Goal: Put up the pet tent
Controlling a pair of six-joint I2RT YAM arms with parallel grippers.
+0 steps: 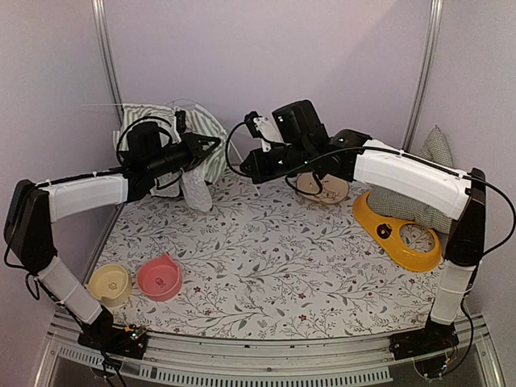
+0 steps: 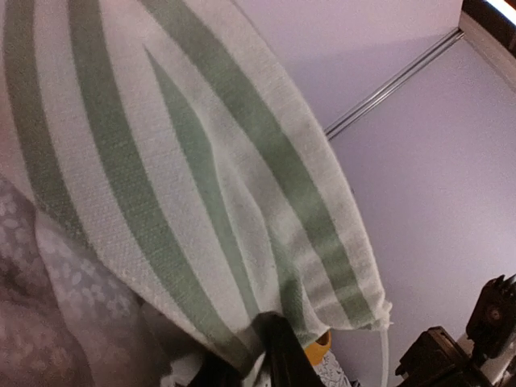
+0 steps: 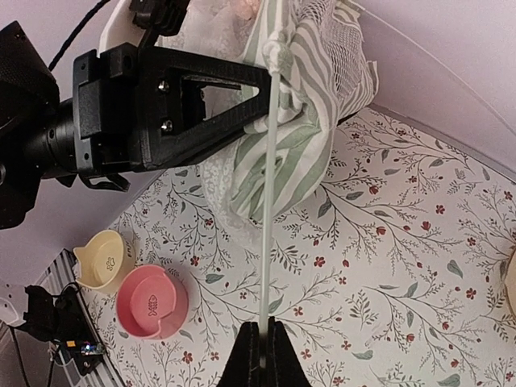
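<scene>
The green-striped tent fabric (image 1: 141,117) hangs raised at the back left with sheer white cloth beneath, thin white poles along its top. My left gripper (image 1: 211,145) is at the fabric's right side; in the left wrist view its fingers (image 2: 282,351) are in the striped cloth, how far apart is hard to see. A white pole (image 3: 268,201) runs from the fabric's corner down to my right gripper, which is shut on it. In the top view my right gripper (image 1: 254,165) is right of the tent.
A pink bowl (image 1: 159,282) and a cream bowl (image 1: 109,282) sit front left. An orange feeder (image 1: 415,258) and checked cushion (image 1: 431,169) are at the right, a wooden disc (image 1: 330,189) at the back. The middle floor is clear.
</scene>
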